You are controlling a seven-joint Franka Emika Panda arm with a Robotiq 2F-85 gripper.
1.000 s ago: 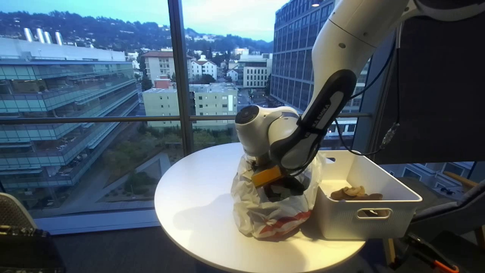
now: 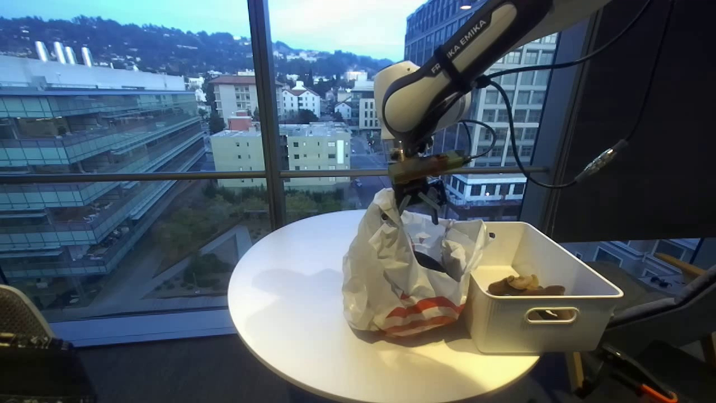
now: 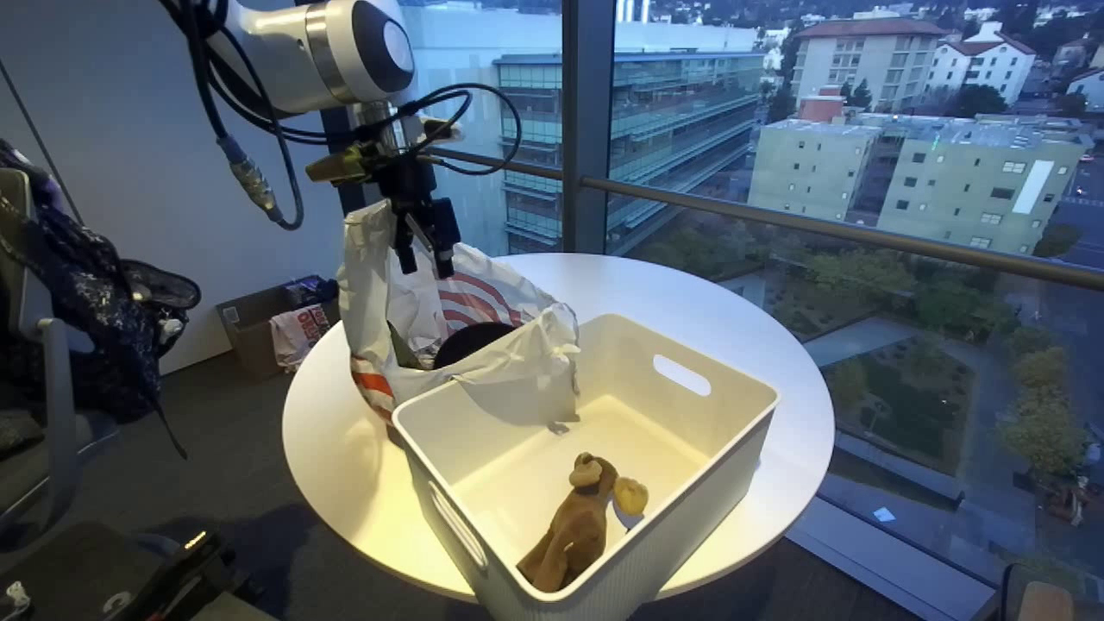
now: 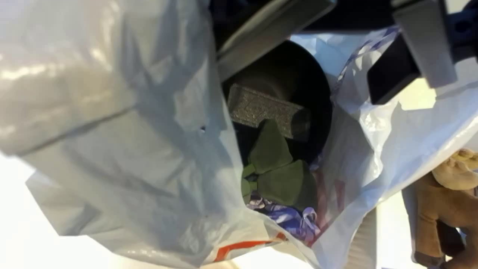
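A white plastic bag with red stripes [image 2: 376,289] stands on the round table, its mouth facing up. Inside it, the wrist view shows a dark round item [image 4: 319,116], a grey speckled block [image 4: 264,110], a green leaf-like piece [image 4: 282,181] and something purple and crinkled [image 4: 293,222]. My gripper [image 3: 426,269] hangs over the bag's mouth, open, with nothing between its fingers. One side of the bag rises in a tall peak next to a finger; whether they touch I cannot tell. A brown plush toy [image 3: 580,523] lies in the white bin [image 3: 761,414].
The bin is right against the bag in exterior view 1, with much of its floor bare. Clear tabletop [image 2: 282,295] lies on the bag's other side. Behind the table are a window and its rail [image 2: 322,173]. Cables loop from the arm.
The arm has risen from low in the bag's mouth to above it. One side of the bag now stands up taller and its contents are more exposed. The bin and toy look unmoved.
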